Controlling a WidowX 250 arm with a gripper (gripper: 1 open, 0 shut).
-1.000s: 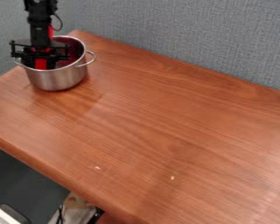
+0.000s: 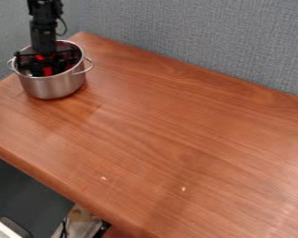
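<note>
A steel pot (image 2: 52, 85) with two side handles stands at the far left corner of the wooden table. My black gripper (image 2: 45, 59) reaches down from the top of the view into the pot. Something red (image 2: 47, 71) shows inside the pot between and behind the gripper's parts. The fingertips are hidden or too small to make out, so I cannot tell how the fingers stand or whether they hold anything.
The rest of the table (image 2: 189, 149) is clear apart from tiny pale specks. A grey padded wall runs along the back. Cables and some pale items lie below the table's front left edge.
The gripper has shifted a little within the pot, and less of the red shows now. The pot has moved slightly left since a second ago.
</note>
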